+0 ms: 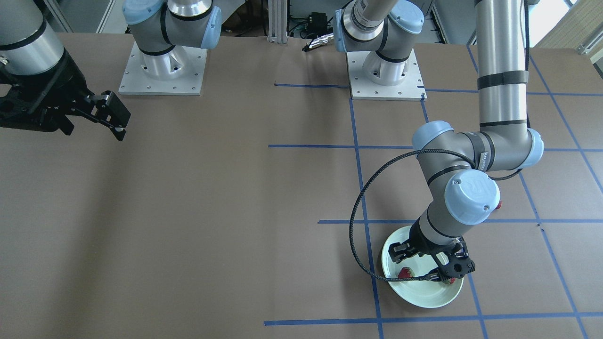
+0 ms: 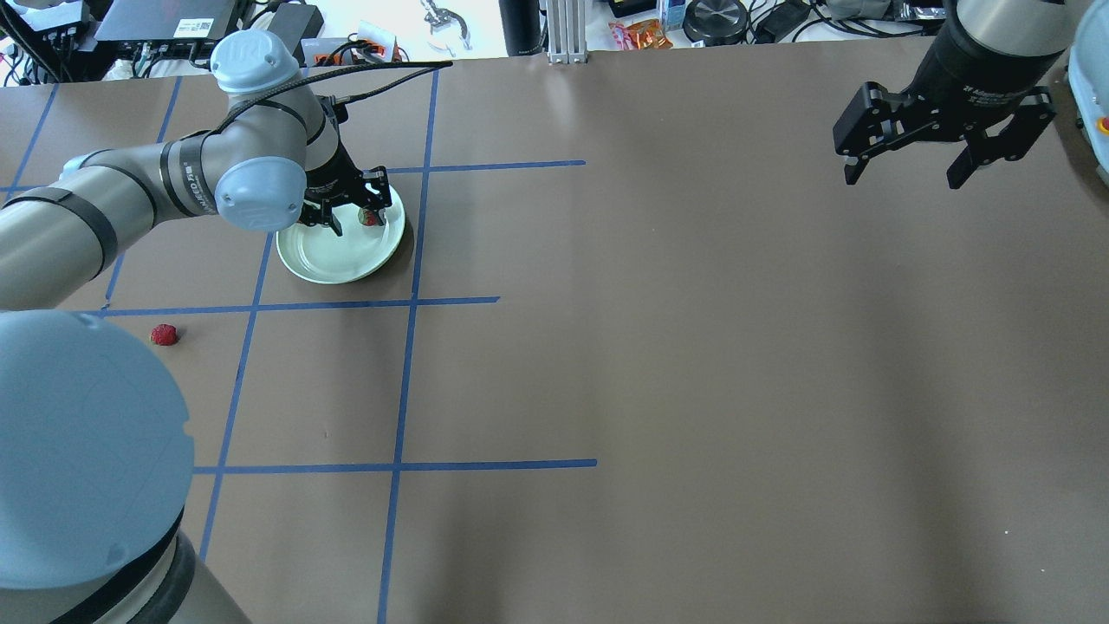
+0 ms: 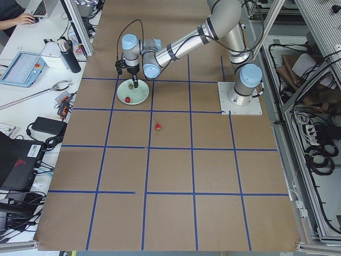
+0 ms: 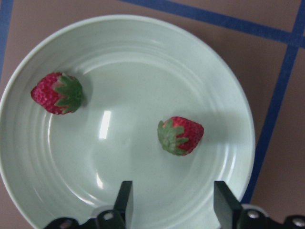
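A pale green plate (image 1: 424, 296) (image 3: 139, 97) (image 2: 333, 265) (image 4: 124, 62) holds two strawberries. One strawberry (image 4: 57, 93) lies toward the left rim in the left wrist view, the other (image 4: 180, 136) right of centre. My gripper is just over the plate, its fingers apart with nothing between them. From the front it partly covers the plate. A third strawberry (image 3: 158, 127) (image 2: 165, 334) lies on the taped floor outside the plate.
Another arm's black gripper (image 1: 101, 113) (image 2: 946, 135) hangs over the bare side of the table. Further arm bases (image 1: 164, 82) stand at the back. A cable loops beside my wrist. The gridded surface around the plate is mostly clear.
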